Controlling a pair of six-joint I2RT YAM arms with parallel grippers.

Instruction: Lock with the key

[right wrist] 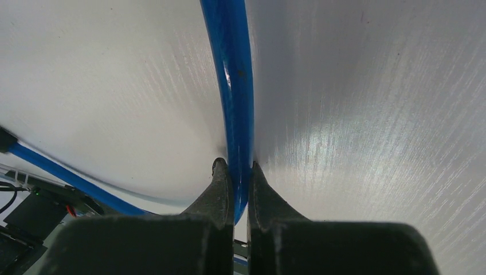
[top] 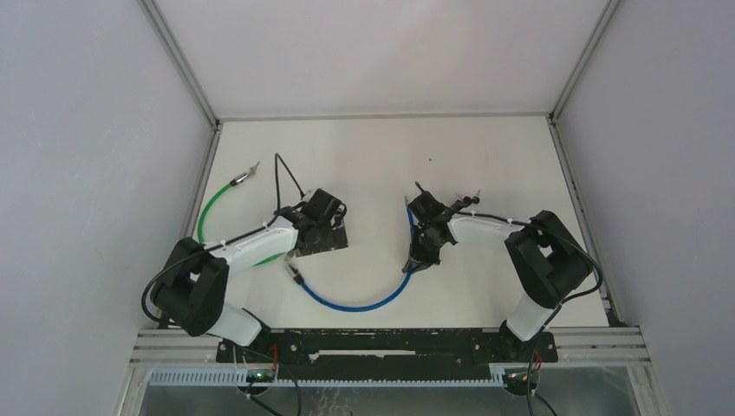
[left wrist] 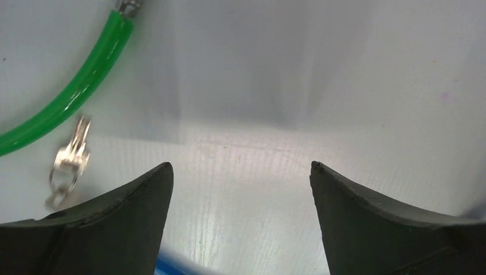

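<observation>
My left gripper stands open over bare table, with nothing between its fingers. A silver key (left wrist: 73, 153) on a ring lies left of it, blurred, beside the green cable (left wrist: 86, 80). The blue cable (right wrist: 232, 80) runs between the fingers of my right gripper, which is shut on it near the table surface. In the top view the blue cable curves toward the left, its dark end piece (top: 298, 276) lying below my left gripper.
The green cable's metal end (top: 243, 177) lies at the back left. Small objects (top: 470, 198) sit behind the right arm, partly hidden. The middle and back of the table (top: 381, 147) are otherwise clear.
</observation>
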